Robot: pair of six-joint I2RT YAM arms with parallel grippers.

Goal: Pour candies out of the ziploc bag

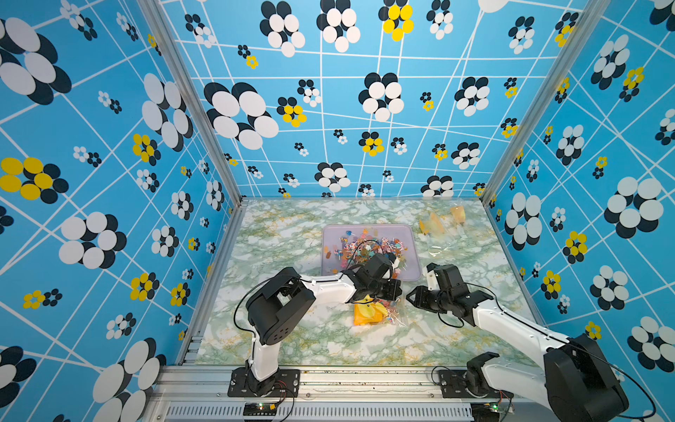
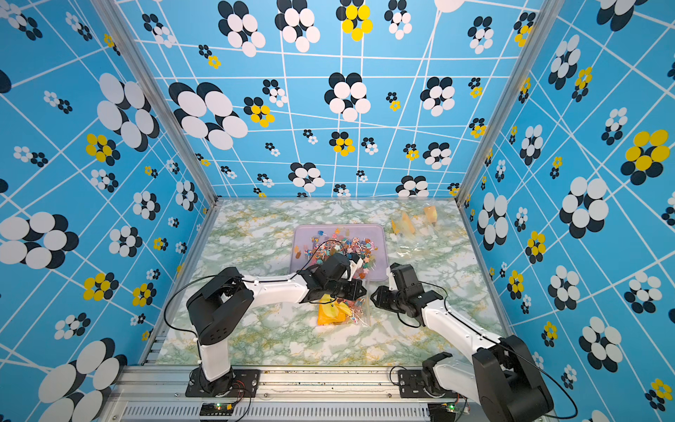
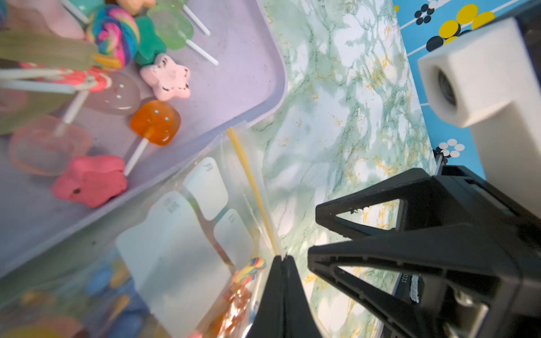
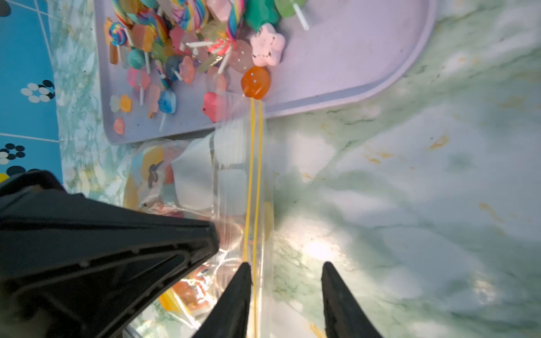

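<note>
The ziploc bag (image 1: 370, 313) lies in front of the tray, clear with orange-yellow printing and candies inside; its zipper strip (image 4: 252, 186) faces right. Above it, my left gripper (image 1: 395, 288) is shut; in the left wrist view its fingertips meet at the zipper edge, and whether they pinch any film is unclear. Just right of the bag, my right gripper (image 2: 379, 298) is part open, with its fingers (image 4: 169, 236) beside the zipper edge and nothing visibly held. The lilac tray (image 1: 334, 232) holds many loose candies and lollipops.
More clear bags with yellow printing (image 1: 436, 221) lie at the back right. Bare marble table (image 1: 260, 232) shows left of the tray and right of the bag. Patterned blue walls enclose the workspace.
</note>
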